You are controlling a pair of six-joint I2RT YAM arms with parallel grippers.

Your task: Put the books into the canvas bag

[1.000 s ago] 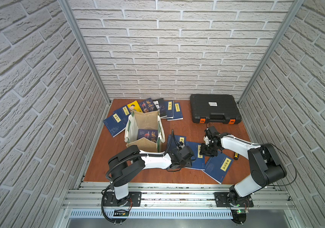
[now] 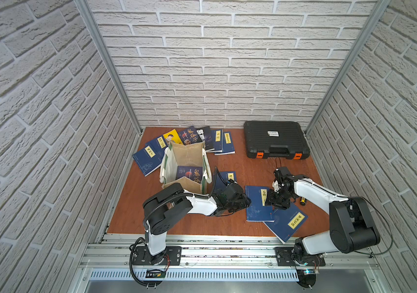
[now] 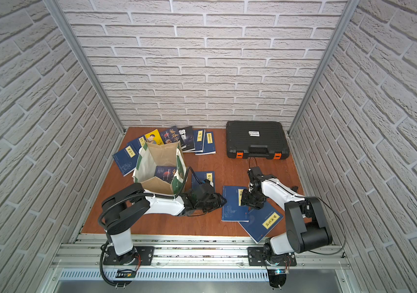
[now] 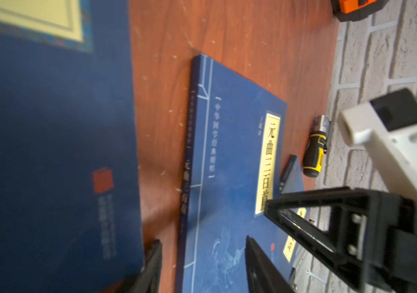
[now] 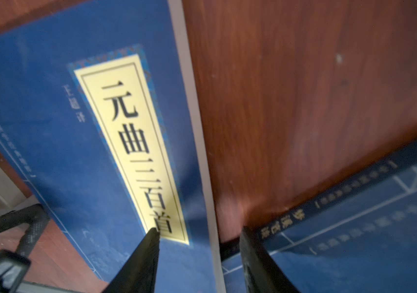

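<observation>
The canvas bag (image 2: 189, 186) stands open at left, with a dark blue book (image 2: 185, 173) inside. In the middle, a blue book with a yellow label (image 2: 257, 210) lies flat, its right part over or against another blue book (image 2: 285, 225). My left gripper is open at the middle book's spine edge, nothing held. A third blue book (image 4: 52, 161) lies left of it, partly hidden by the left arm in the top views. My right gripper is open above the middle book's page edge, the right-hand book's spine showing between and under its fingers.
Several books (image 2: 189, 135) lie in a row behind the bag. A black case (image 2: 276, 139) fills the back right corner. A yellow-black tool (image 4: 316, 151) lies near the right wall. Bare table (image 2: 240, 166) shows between bag and case.
The middle book has shifted right and towards the front, away from the book beside the bag. The right-hand book has also slid. My right gripper has moved right and forward; the left slightly right.
</observation>
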